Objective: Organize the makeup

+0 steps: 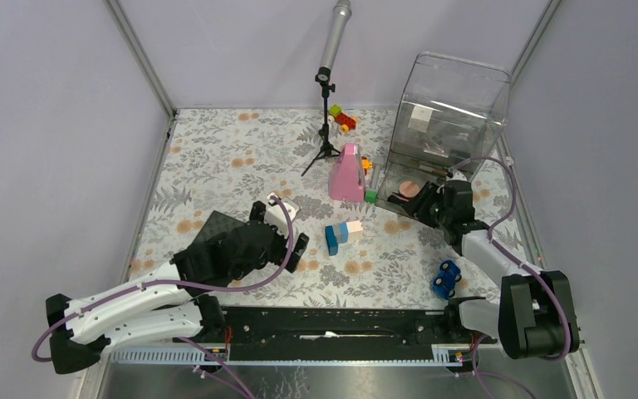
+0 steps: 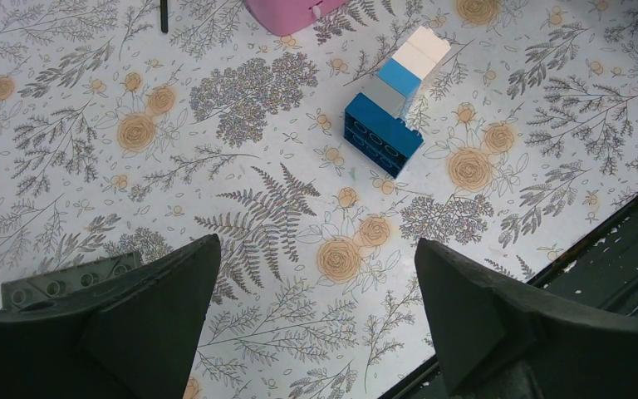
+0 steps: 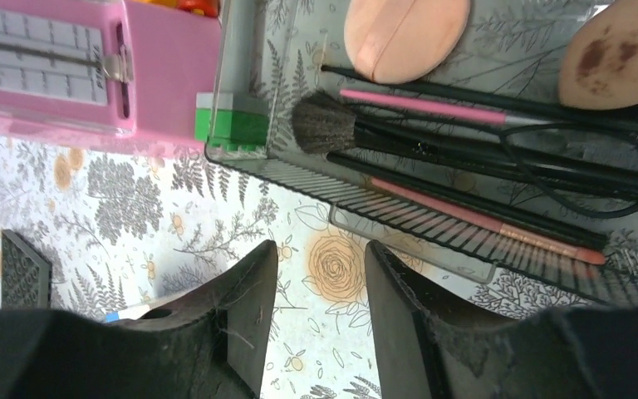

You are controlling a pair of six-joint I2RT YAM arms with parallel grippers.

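Observation:
The clear makeup organizer [image 1: 449,100] stands at the back right, its front drawer holding a round puff [image 3: 407,29], an egg-shaped sponge [image 3: 611,58], black and pink brushes [image 3: 432,154] and a dark cord loop. My right gripper [image 1: 419,199] hangs over the drawer's front edge, fingers parted a little, with nothing seen between them. My left gripper [image 1: 278,237] stands open over the table at the centre left, empty.
A pink metronome [image 1: 347,179] and green block [image 1: 370,196] adjoin the drawer. Joined blocks [image 1: 342,234] lie centre, a blue toy car [image 1: 444,280] front right, a dark plate [image 2: 66,278] left, a tripod [image 1: 326,125] behind. The left back is clear.

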